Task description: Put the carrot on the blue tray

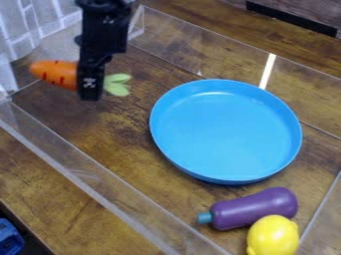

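Observation:
An orange carrot with a pale green top hangs at the upper left, raised off the wooden surface. My black gripper is shut on it near its green end, coming down from above. Part of the carrot's body is hidden behind the fingers. To the right of the gripper lies the round blue tray, flat and empty, with a clear gap between it and the carrot.
A purple eggplant and a yellow lemon lie at the lower right, just below the tray. Transparent walls border the work surface. Bare wood separates the carrot from the tray.

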